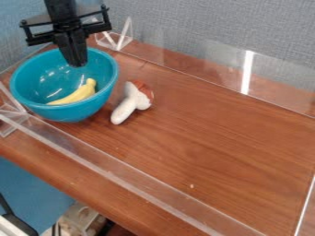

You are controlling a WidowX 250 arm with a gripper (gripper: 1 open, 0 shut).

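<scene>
My black gripper (74, 53) hangs over the back rim of a blue bowl (96, 100), pointing down; whether its fingers are apart is hard to tell. Inside the bowl lies a yellow banana (76, 92). Just right of the bowl, a mushroom-like object (128, 105) with a white stem and red cap lies on its side on the wooden table (209, 147).
The right and front of the table are clear. Clear low walls (246, 74) edge the back, with a grey textured wall behind. At the lower left, past the table edge, are blue floor and some dark and beige hardware.
</scene>
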